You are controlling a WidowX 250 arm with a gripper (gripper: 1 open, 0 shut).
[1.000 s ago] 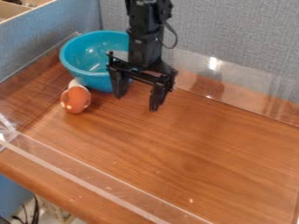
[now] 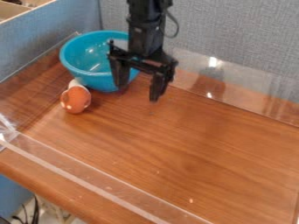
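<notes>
My black gripper (image 2: 138, 82) hangs at the top middle, fingers spread open with nothing between them, just right of a blue bowl (image 2: 86, 58) and partly in front of its rim. An orange object with a white top (image 2: 75, 100) lies on the wooden table left of the gripper, in front of the bowl.
The wooden table (image 2: 198, 166) is clear to the right and in front. A grey padded wall (image 2: 233, 44) stands behind, and a grey side panel (image 2: 26, 61) borders the left. Some cables show past the lower left edge.
Since the frame of about a second ago, my gripper has risen slightly. The bowl and orange object look unmoved.
</notes>
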